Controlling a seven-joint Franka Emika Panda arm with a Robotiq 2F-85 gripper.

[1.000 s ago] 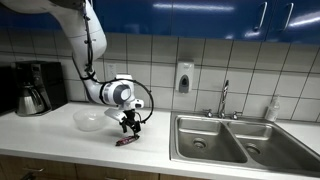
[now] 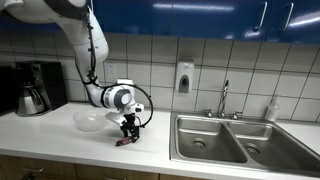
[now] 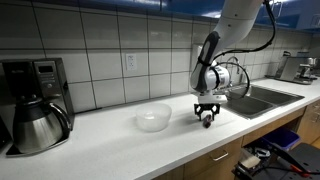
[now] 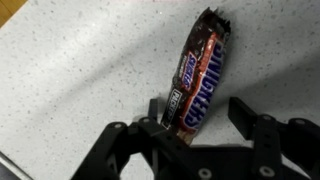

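A snack bar in a brown wrapper with blue and red lettering, a Snickers by its look (image 4: pixel 200 75), lies on the speckled white counter. In the wrist view its near end lies between the black fingers of my gripper, which stand part open with gaps at either side of it. From the first exterior view the gripper is low over the counter, right at the bar (image 2: pixel 126 141). The second exterior view has the gripper (image 3: pixel 208 114) close above the bar too, though the fingers are small and dark there.
A white bowl (image 2: pixel 90 120) stands left of the arm on the counter. A double sink (image 2: pixel 174 140) is to the right. The coffee maker (image 3: pixel 42 105) is on the counter to the left, a short way beyond the bowl. Bare counter (image 3: pixel 110 133) lies between it and the bowl.
My gripper has come down toward the counter and now reaches the bar. The bar and bowl look unmoved.
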